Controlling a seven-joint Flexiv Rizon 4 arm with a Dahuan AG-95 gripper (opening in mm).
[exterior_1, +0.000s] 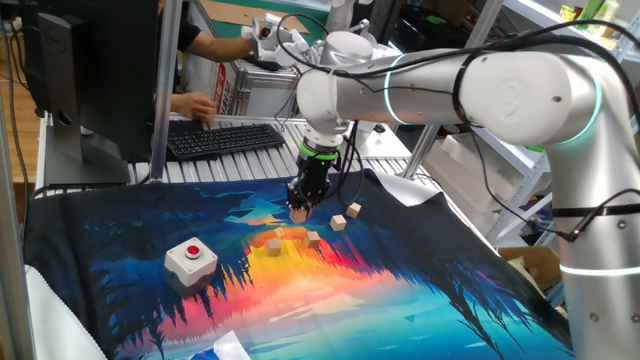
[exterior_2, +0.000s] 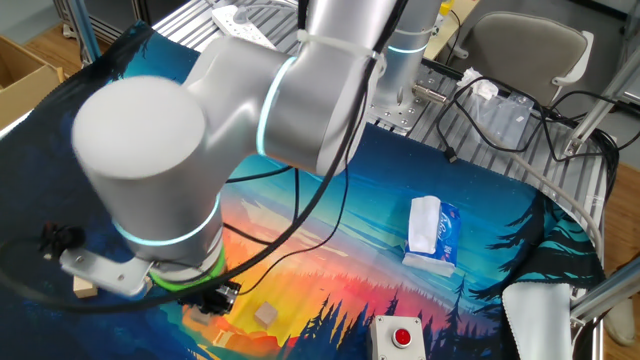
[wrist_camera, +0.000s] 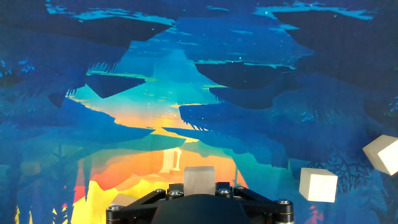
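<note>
My gripper (exterior_1: 299, 206) points down over the far middle of the printed cloth. A small pale wooden block (wrist_camera: 199, 180) sits between its fingertips in the wrist view, with the black fingers (wrist_camera: 176, 190) close against both sides. From the first exterior view, that block shows at the gripper's tip, but whether it touches the cloth I cannot tell. Other wooden cubes lie nearby: one cube (exterior_1: 274, 247) and a second cube (exterior_1: 312, 240) on the orange print, a third cube (exterior_1: 338, 223) and a farther cube (exterior_1: 354, 210) to the right. The arm mostly covers the gripper in the second exterior view.
A grey box with a red button (exterior_1: 191, 264) stands on the left of the cloth. A tissue pack (exterior_2: 432, 236) lies nearer the base. Behind the cloth are a keyboard (exterior_1: 225, 141) and a monitor (exterior_1: 100, 90). Loose cables hang along the arm. The cloth's front middle is clear.
</note>
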